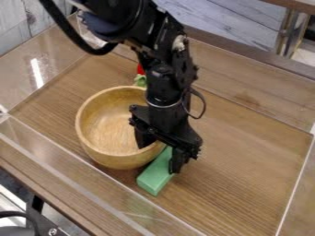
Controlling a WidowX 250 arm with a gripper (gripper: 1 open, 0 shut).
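My black gripper is low over a green rectangular block lying on the wooden table beside a tan bowl. The fingers reach down around the block's upper end, near the bowl's right rim; whether they touch or hold it I cannot tell.
A small red and green object sits behind the bowl, partly hidden by the arm. The table is clear to the right. Its near edge runs along the lower left.
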